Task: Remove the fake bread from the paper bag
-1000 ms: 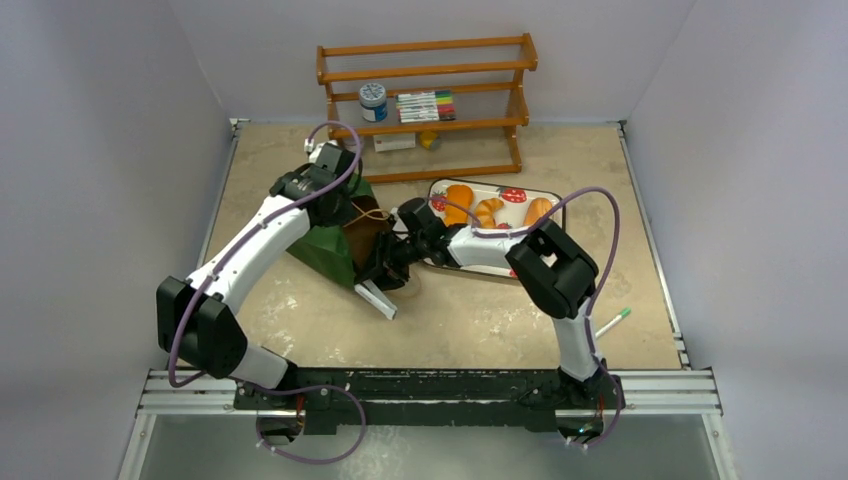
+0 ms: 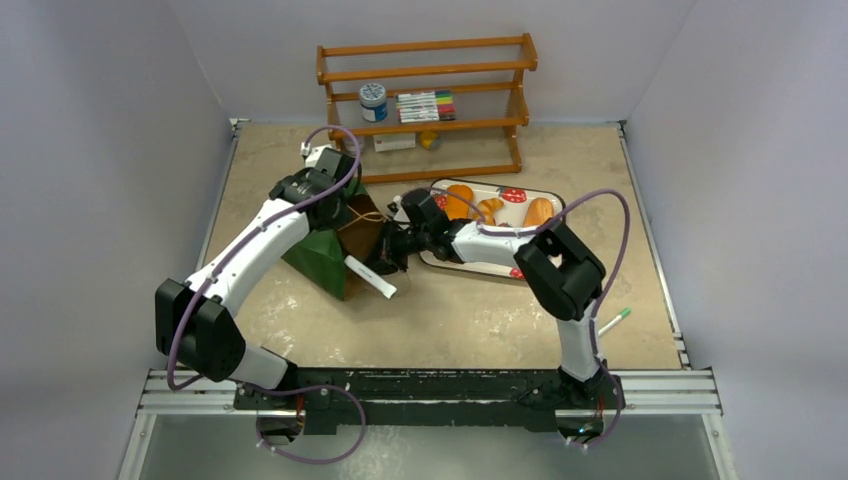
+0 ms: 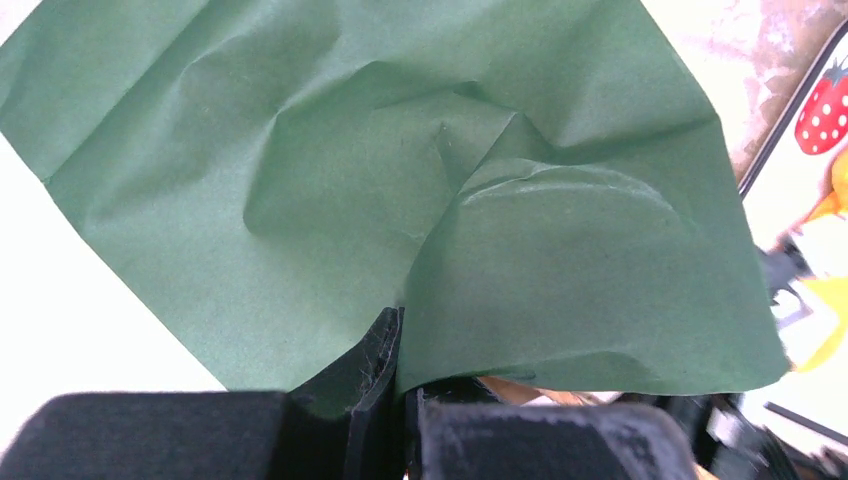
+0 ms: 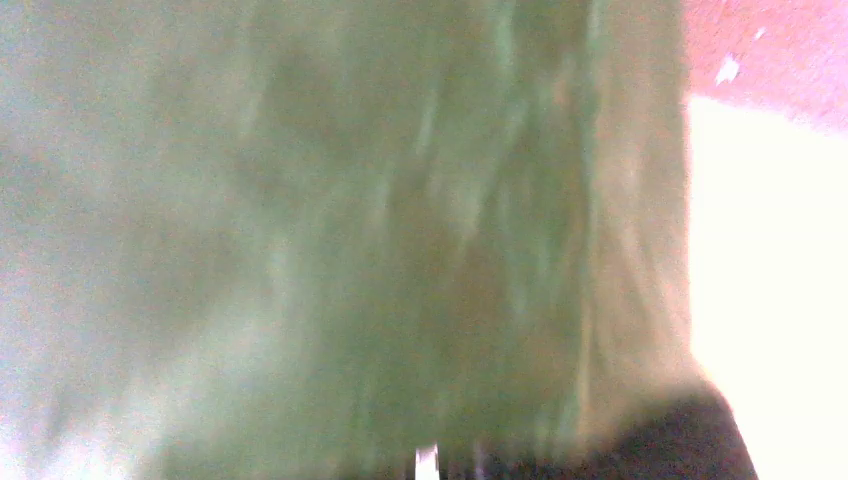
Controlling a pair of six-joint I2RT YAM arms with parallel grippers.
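Note:
The green paper bag point(image 2: 318, 262) lies tilted at the left of the table, its brown mouth point(image 2: 358, 232) facing right. My left gripper is shut on a fold of the bag's green paper. At the mouth, my right gripper point(image 2: 384, 258) is shut, with nothing visible between its fingers; its tips are hard to make out. Blurred green paper point(image 4: 350, 220) fills most of the right wrist view. Bread pieces, among them an orange loaf point(image 2: 459, 200), a croissant point(image 2: 488, 209) and another loaf point(image 2: 538, 211), lie on the tray. The bag's inside is mostly hidden.
The strawberry-patterned tray point(image 2: 515, 221) stands under the right forearm. A wooden rack point(image 2: 425, 125) with a jar point(image 2: 373, 101) and markers point(image 2: 425, 106) is at the back. A white bar point(image 2: 370, 277) juts out by my right gripper. The front middle of the table is clear.
My right gripper has moved slightly back toward the rack, still by the bag's mouth. The white bar beside it turned as it moved. The left arm has barely moved.

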